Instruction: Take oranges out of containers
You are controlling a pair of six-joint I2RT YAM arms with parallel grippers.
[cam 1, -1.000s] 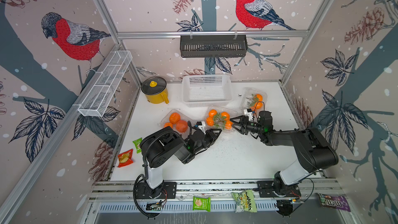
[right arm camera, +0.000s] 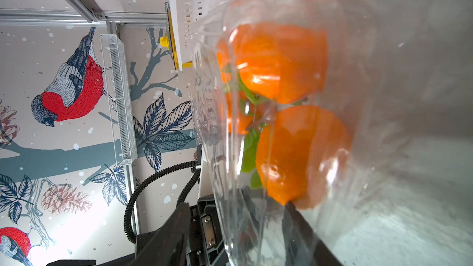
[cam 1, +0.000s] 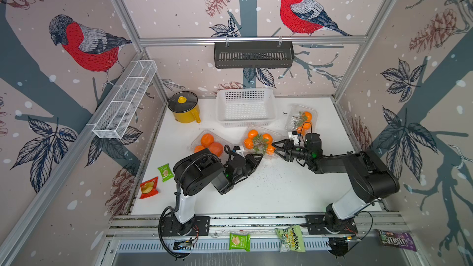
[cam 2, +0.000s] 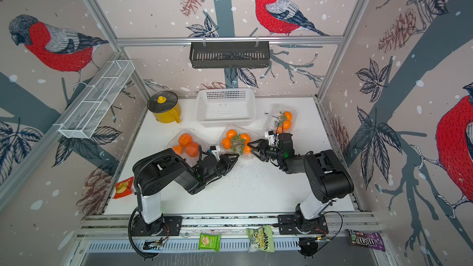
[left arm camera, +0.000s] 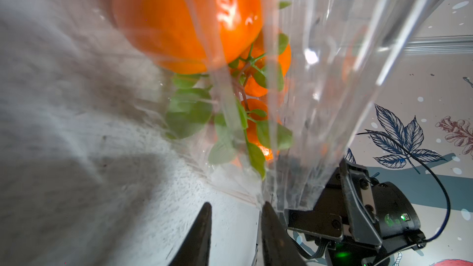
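A clear plastic container (left arm camera: 315, 118) of oranges (cam 1: 266, 137) and green sprigs (cam 1: 260, 142) stands mid-table between both grippers. My left gripper is at its near left side, fingers parted; bare table shows between the fingers, one tip close to the clear wall. My right gripper is at its right side, also parted, with part of the clear wall showing between its fingers; contact is unclear. A second clear container (cam 1: 197, 135) with large orange fruits (cam 1: 207, 139) stands left, partly behind the left arm. A third (cam 1: 295, 110), with oranges (cam 1: 307, 116), stands back right.
An empty white basket (cam 1: 245, 122) stands at the back centre, a yellow pot (cam 1: 183, 112) to its left. Red (cam 1: 148, 187) and green snack packets (cam 1: 165, 172) lie at the left edge. The front middle of the table is free.
The left arm has shifted slightly right, and the right arm a little left. The middle container has moved slightly left. The other containers look unmoved.
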